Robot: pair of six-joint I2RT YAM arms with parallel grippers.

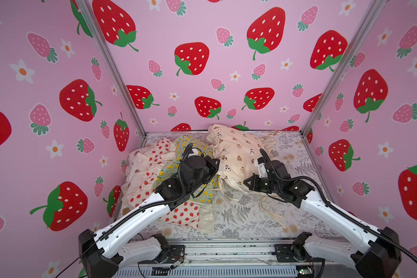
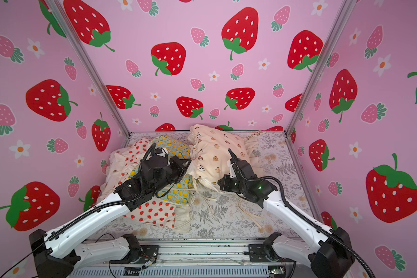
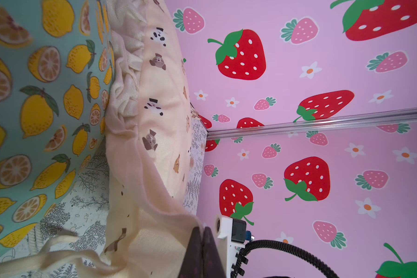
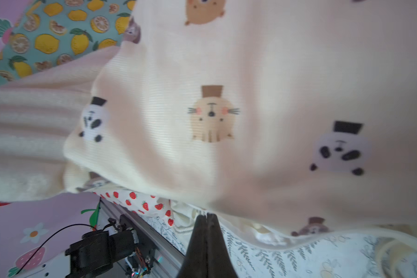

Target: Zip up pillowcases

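A plump cream pillowcase (image 1: 238, 150) with small animal faces lies at the back middle of the table, its ruffled side facing left. A loose edge of it (image 3: 171, 206) rises to the tips of my left gripper, which is shut on that edge. My right gripper is shut at the pillowcase's front lower edge. Cream cloth (image 4: 259, 185) spreads right above its fingertips, and whether any is pinched between them does not show clearly. I cannot make out a zip slider in any view.
Left of the cream pillowcase lie a teal lemon-print pillowcase (image 3: 37, 115) and a strawberry-print one (image 1: 183, 216). Loose cream ties (image 1: 273, 213) trail across the front of the patterned table. The table's right side (image 1: 294, 159) is mostly clear, and pink walls close in the back and sides.
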